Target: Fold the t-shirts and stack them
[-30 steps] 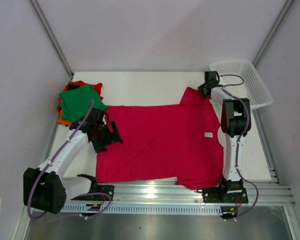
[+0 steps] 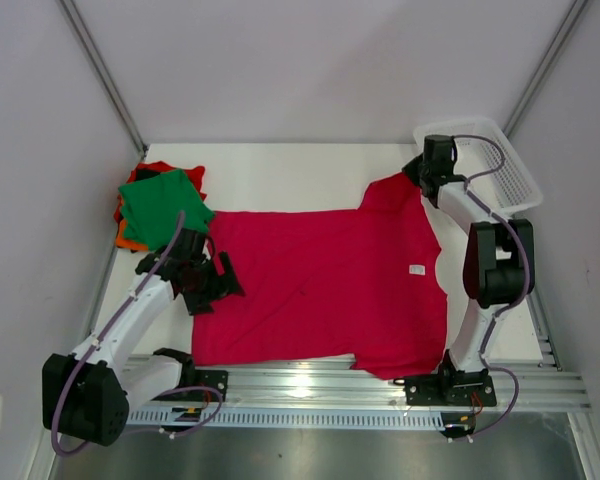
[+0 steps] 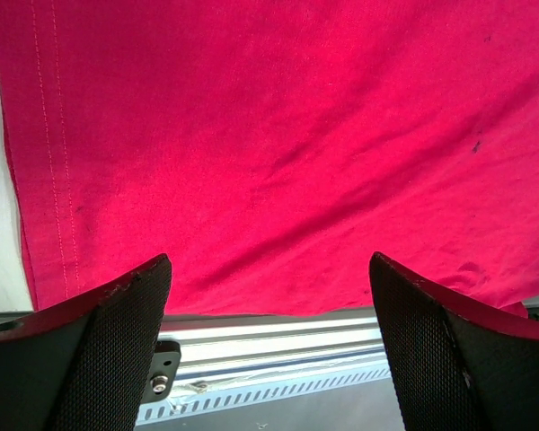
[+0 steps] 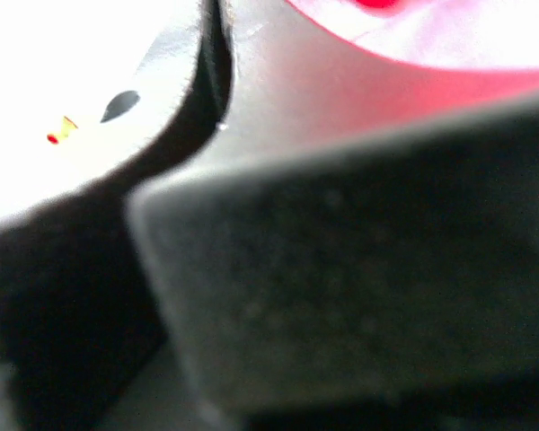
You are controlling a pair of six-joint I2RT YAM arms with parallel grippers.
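A red t-shirt [image 2: 320,280] lies spread flat across the table, a small white label on its right part. Its upper right sleeve [image 2: 388,190] reaches to the tips of my right gripper [image 2: 412,170], which is shut beside the white basket. In the right wrist view, the dark fingers [image 4: 341,260] fill the picture and bright red cloth shows behind; whether any lies between them is hidden. Over the shirt's left part hovers my left gripper, open and empty, with smooth red cloth below. Folded shirts in green [image 2: 158,205], red and orange are piled at the back left.
A white basket [image 2: 515,180] stands at the back right, close against the right gripper. Bare white table [image 2: 270,175] shows behind the shirt. Along the front edge runs a metal rail [image 2: 290,380], which the shirt's lower right corner overlaps.
My right gripper has risen and shifted toward the front; the sleeve edge beside it sits a little differently. The basket has moved slightly left. My left gripper has come slightly nearer the front.
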